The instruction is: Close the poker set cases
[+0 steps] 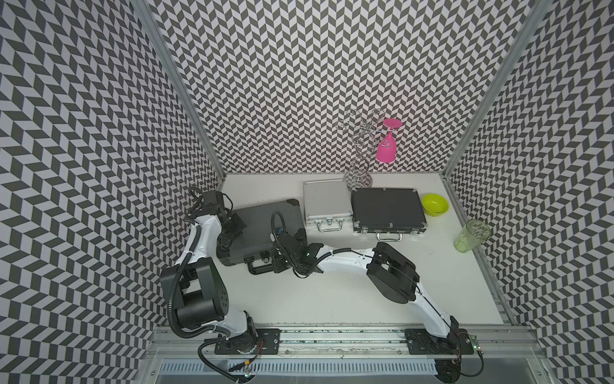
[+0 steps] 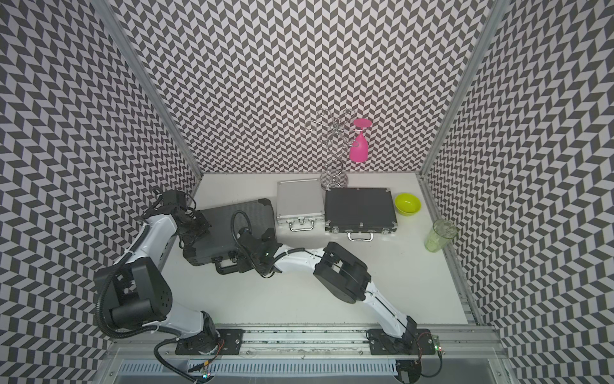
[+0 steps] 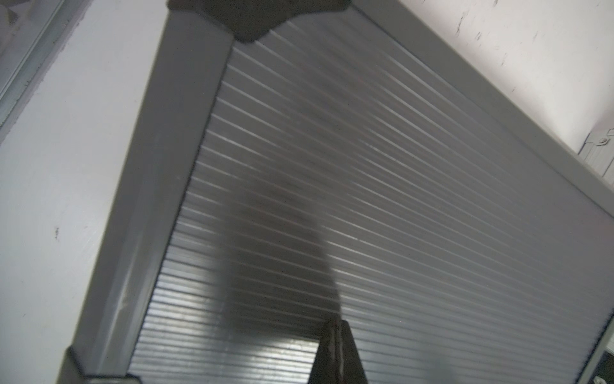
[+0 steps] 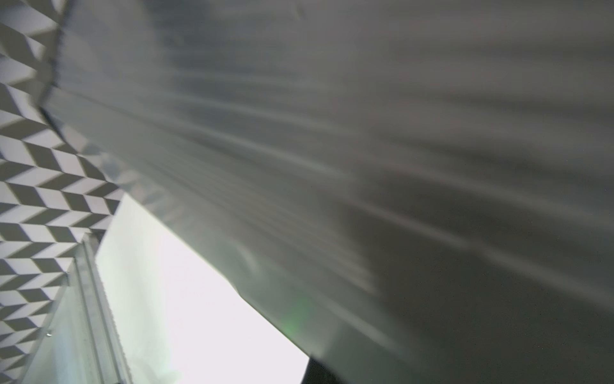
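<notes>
The large dark grey ribbed case (image 1: 265,214) lies at the left of the table with its lid down. My left gripper is shut, tips over its ribbed lid; touching or not, I cannot tell. My right gripper stands at the case's front edge near the handle (image 1: 261,267), only a dark tip showing at the bottom of the right wrist view. Nothing shows between its fingers, and the latches there are partly hidden by the arm. The silver case (image 1: 327,199) and the black case (image 1: 387,208) both lie with lids down and handles facing front.
Behind the cases stands a wire rack (image 1: 362,153) with a pink goblet (image 1: 386,150) hanging from it. To the right are a lime bowl (image 1: 435,204) and a greenish glass (image 1: 472,235). The table's front middle and right are bare.
</notes>
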